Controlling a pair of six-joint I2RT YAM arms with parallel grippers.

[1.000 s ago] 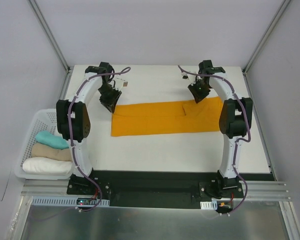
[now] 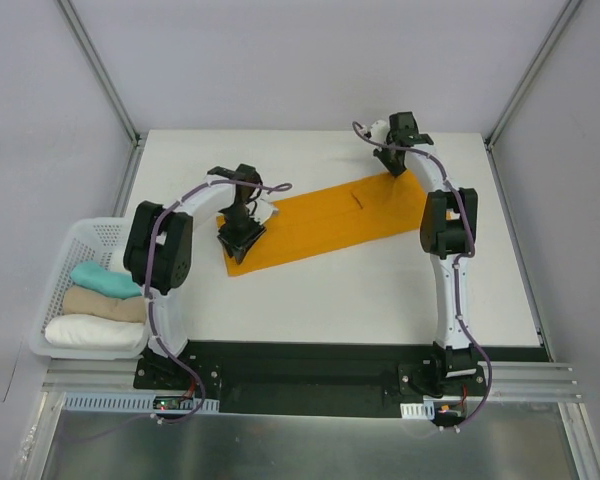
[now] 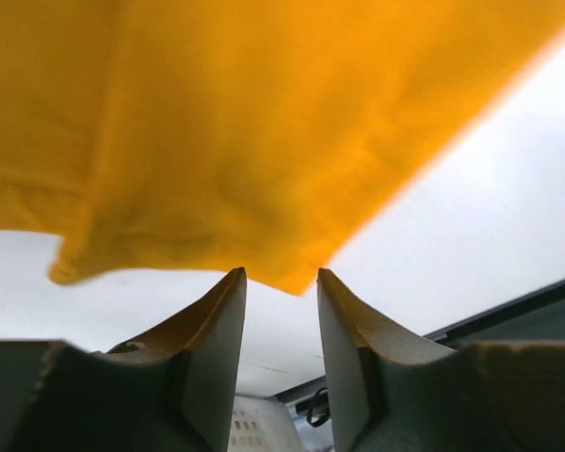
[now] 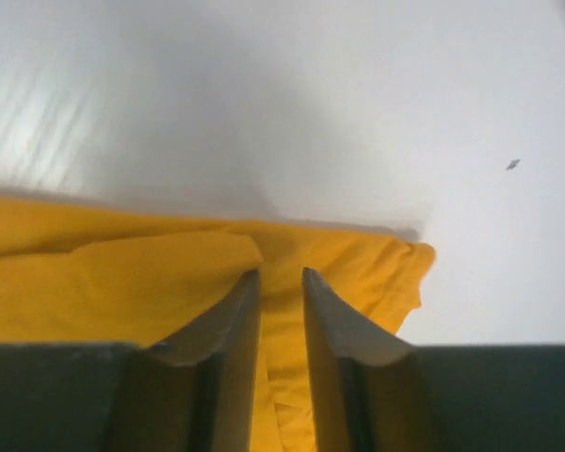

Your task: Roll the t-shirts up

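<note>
An orange t-shirt is spread as a long folded strip across the white table, slanting up to the right. My left gripper is down at the strip's left end; in the left wrist view its fingertips sit close together at the cloth's corner, with a small gap. My right gripper is at the upper right end; in the right wrist view its fingertips are slightly apart over the folded cloth edge, blurred. Whether either holds cloth is unclear.
A white basket at the left holds teal, tan and white folded cloths. The table's front and upper middle are bare. Walls border both sides.
The left arm has come down and toward the front at the cloth's left end. The right arm has moved toward the back, and the cloth now lies slanted, its right end farther back.
</note>
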